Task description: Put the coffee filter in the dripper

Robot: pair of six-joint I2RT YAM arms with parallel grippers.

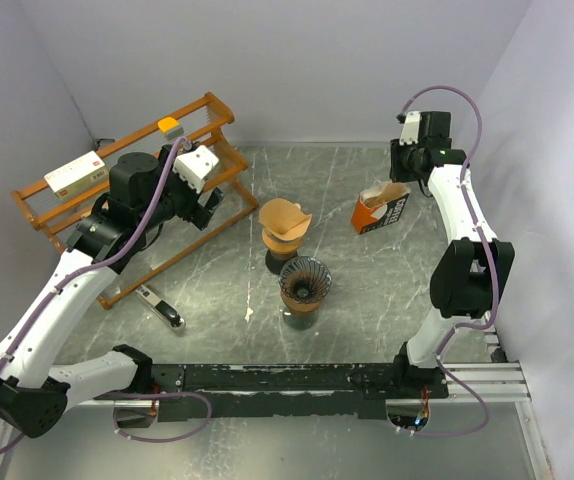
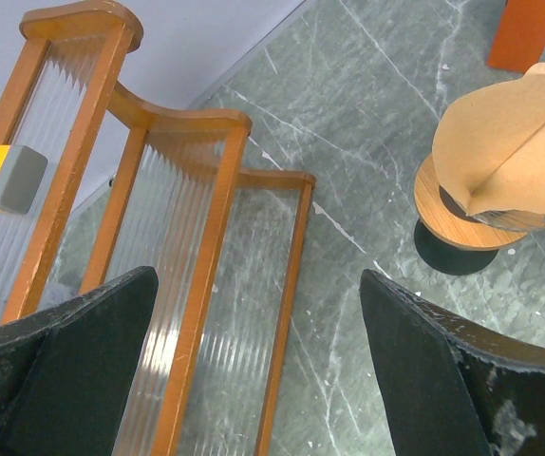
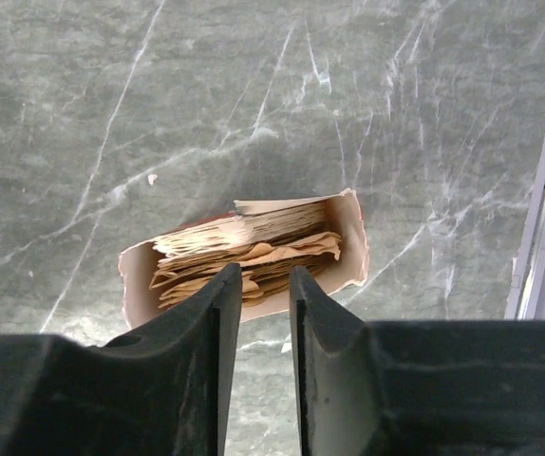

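Observation:
A brown paper filter [image 1: 283, 218] sits in a dripper on a wooden stand [image 2: 462, 237], left of center in the top view. In front of it stands a second dripper [image 1: 305, 282] with dark ribs. The open box of filters [image 3: 138, 285] is at the back right, under my right gripper, which is open a narrow way with nothing held. My left gripper is open and empty over the wooden rack, left of the filled dripper.
A wooden rack [image 1: 217, 108] with small boxes stands at the left. A metal tool [image 1: 162, 308] lies on the front-left counter. Walls border the back and sides; bare counter surrounds the drippers.

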